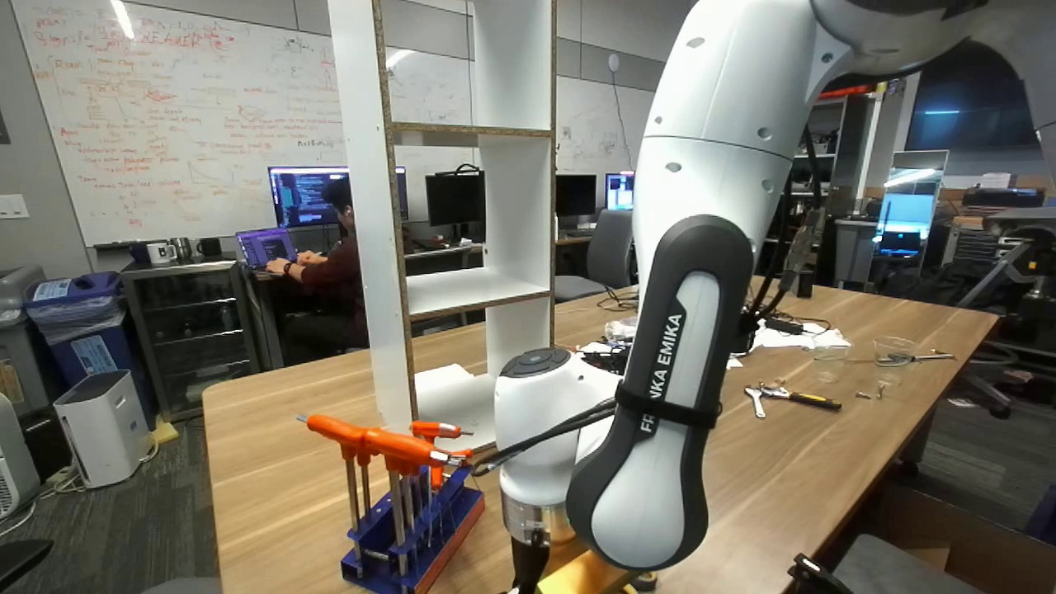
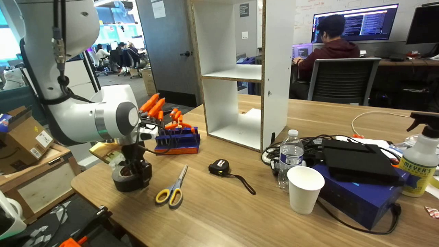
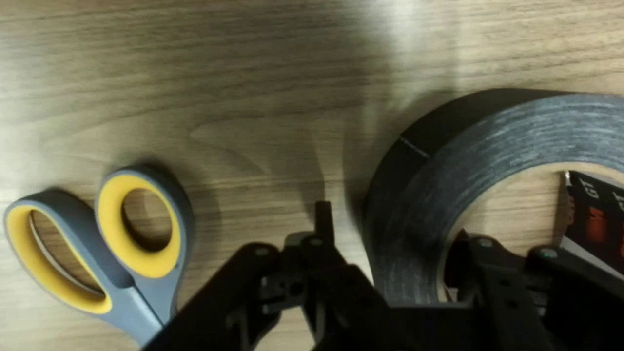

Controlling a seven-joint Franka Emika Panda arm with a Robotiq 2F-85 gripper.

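A roll of dark grey tape lies flat on the table at the right of the wrist view. My gripper is down at the roll with its fingers apart. One fingertip is outside the roll, with bare table visible between it and the tape; the other finger reaches into the roll's hole, so the tape wall lies between them. Exterior view 2 shows the tape roll near the table's edge, partly covered by the gripper. Grey-and-yellow scissors lie to the left, their blades hidden by the gripper in the wrist view.
The blue rack of orange-handled hex keys stands behind the gripper, near the white shelf. A black tape measure, a paper cup and a water bottle sit farther right. Table space around the tape measure is clear.
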